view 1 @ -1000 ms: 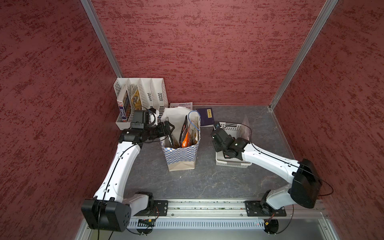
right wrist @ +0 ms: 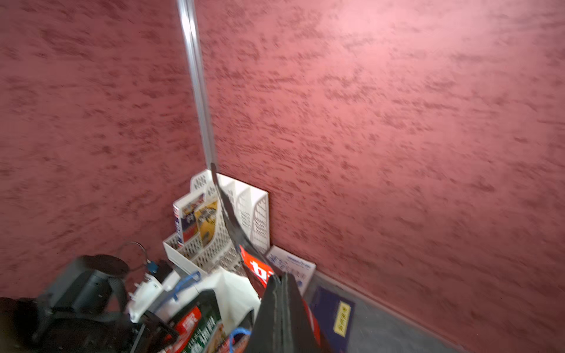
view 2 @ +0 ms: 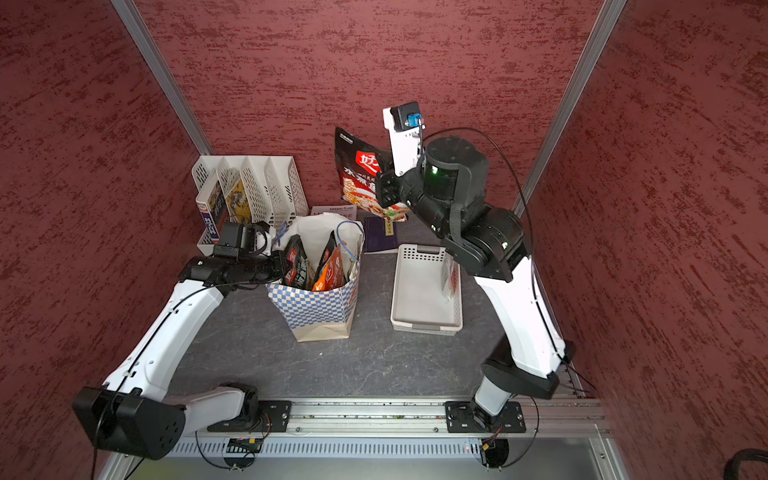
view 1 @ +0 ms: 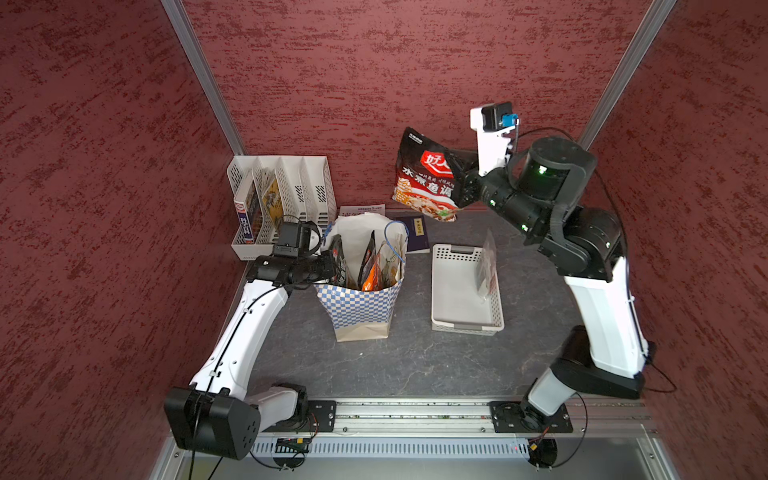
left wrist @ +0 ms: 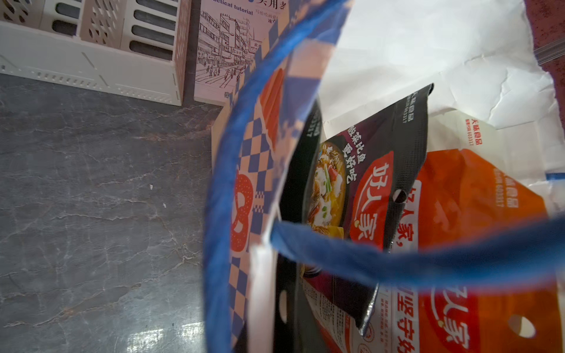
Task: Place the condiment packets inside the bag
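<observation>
High above the table, my right gripper (view 1: 464, 182) is shut on a black condiment packet (view 1: 422, 172) with a red label; in the right wrist view the packet (right wrist: 256, 267) shows nearly edge-on beyond the fingertips. The blue-checked paper bag (view 1: 357, 302) stands upright with its mouth open. Inside are several packets, among them a dark one (left wrist: 388, 176) and an orange one (left wrist: 479, 194). At the bag's left rim my left gripper (view 1: 329, 267) is shut; its fingertips are hard to make out, and a blue handle (left wrist: 219, 206) crosses its wrist view.
A white basket (view 1: 437, 308) right of the bag holds one upright packet (view 1: 487, 268) at its right wall. A white file rack (view 1: 304, 180) stands back left. A dark blue book (view 1: 417, 237) lies behind the bag. The front of the table (view 1: 424, 364) is clear.
My right gripper has risen from the basket, far up, with the black packet hanging from it. My left gripper and the bag's left rim have shifted slightly.
</observation>
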